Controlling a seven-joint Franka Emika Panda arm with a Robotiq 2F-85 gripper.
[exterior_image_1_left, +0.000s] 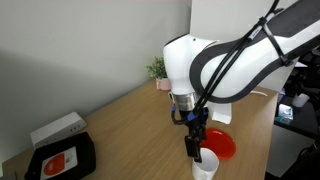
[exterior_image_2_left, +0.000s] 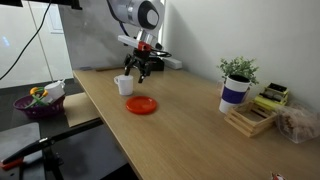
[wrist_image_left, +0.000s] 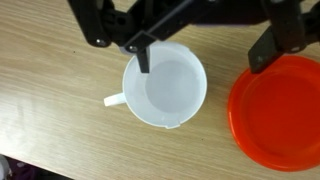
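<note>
A white mug (exterior_image_1_left: 205, 166) stands upright on the wooden table, and the wrist view looks down into the empty mug (wrist_image_left: 168, 84) with its handle pointing left. Beside it lies a round red plate (exterior_image_2_left: 141, 104), also partly seen in the wrist view as a red plate (wrist_image_left: 285, 115). My gripper is open, its fingers wide apart with nothing held. One of its dark fingers (wrist_image_left: 143, 61) overlaps the mug's far rim in the wrist view; the other is over the plate's edge. From outside, the gripper (exterior_image_2_left: 136, 73) hangs low at the mug; whether it touches cannot be told.
A black case (exterior_image_1_left: 61, 160) and a white box (exterior_image_1_left: 58, 129) are on the left. A potted plant in a cup (exterior_image_2_left: 236, 84), a wooden crate (exterior_image_2_left: 251, 119) and a basket (exterior_image_2_left: 44, 103) of coloured items are elsewhere. The table's middle is clear.
</note>
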